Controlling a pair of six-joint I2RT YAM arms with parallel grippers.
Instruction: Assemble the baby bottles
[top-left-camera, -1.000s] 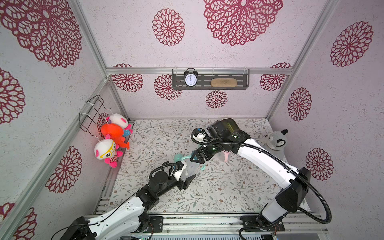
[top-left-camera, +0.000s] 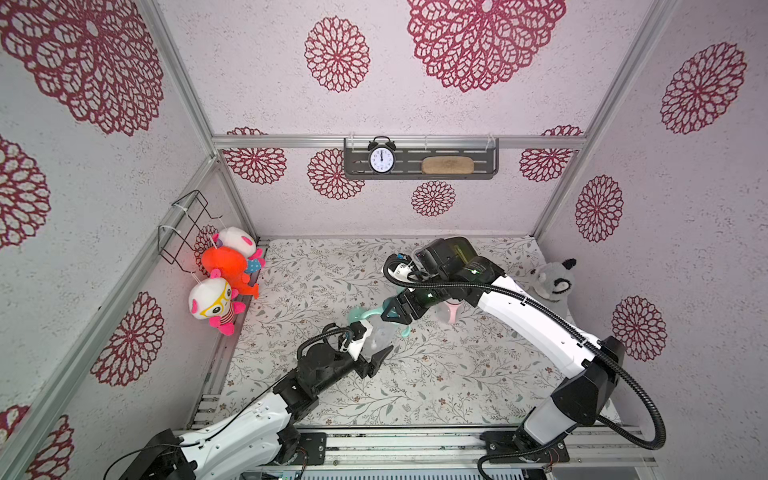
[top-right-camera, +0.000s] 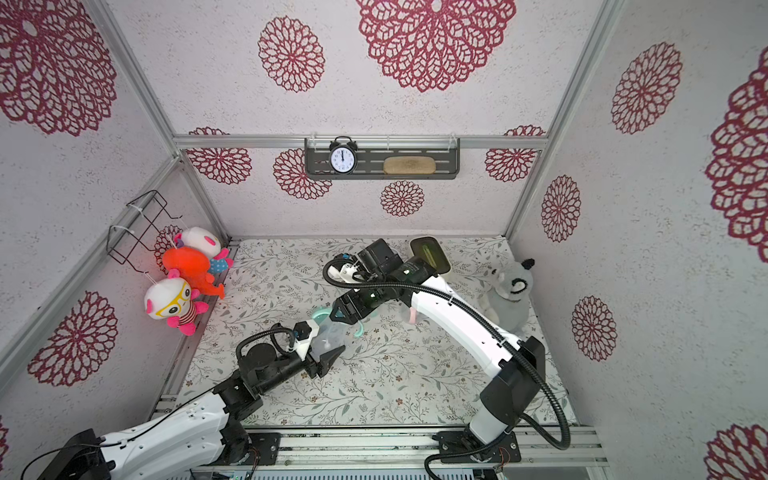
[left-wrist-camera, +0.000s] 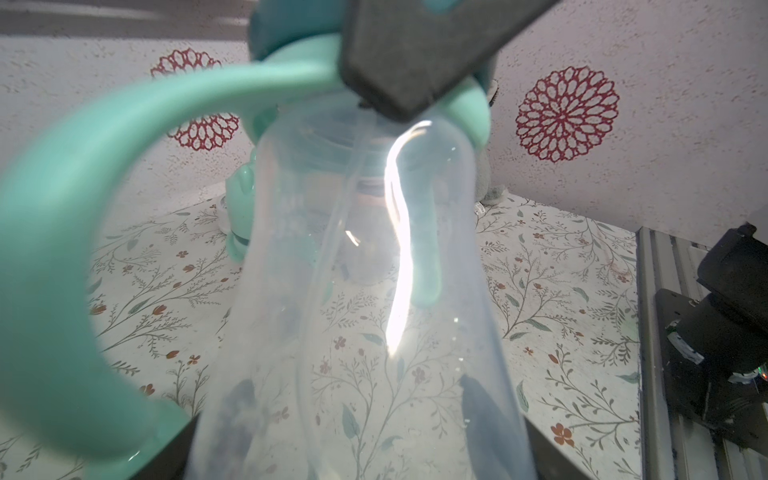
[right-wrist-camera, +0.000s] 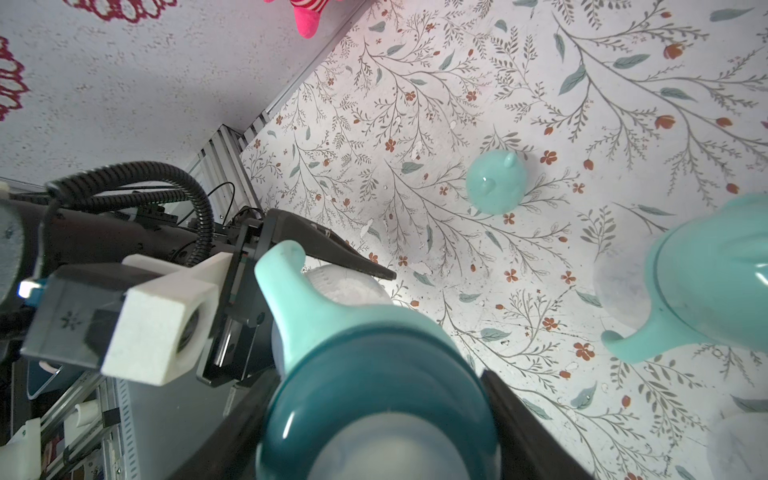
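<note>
A clear bottle (left-wrist-camera: 376, 320) stands tilted above the table, my left gripper (top-left-camera: 371, 350) shut on its body. Mint handles (left-wrist-camera: 48, 280) and a dark teal collar (right-wrist-camera: 376, 400) sit at its neck. My right gripper (top-left-camera: 397, 310) has its fingers (right-wrist-camera: 520, 424) on either side of that collar; whether they press on it I cannot tell. One dark finger (left-wrist-camera: 416, 48) crosses in front of the neck in the left wrist view. A mint dome-shaped piece (right-wrist-camera: 496, 182) lies on the table. Farther right is another mint-topped bottle (right-wrist-camera: 712, 272), partly out of frame.
A piece with a pink handle (top-left-camera: 453, 312) stands beneath the right arm. A dark green tray (top-right-camera: 430, 254) lies at the back. Plush toys (top-left-camera: 216, 300) hang on the left; a grey plush (top-left-camera: 553, 280) sits at the right. The front-right table is bare.
Over the last second the right gripper and forearm have turned slightly at the collar. The left arm and bottle look almost still.
</note>
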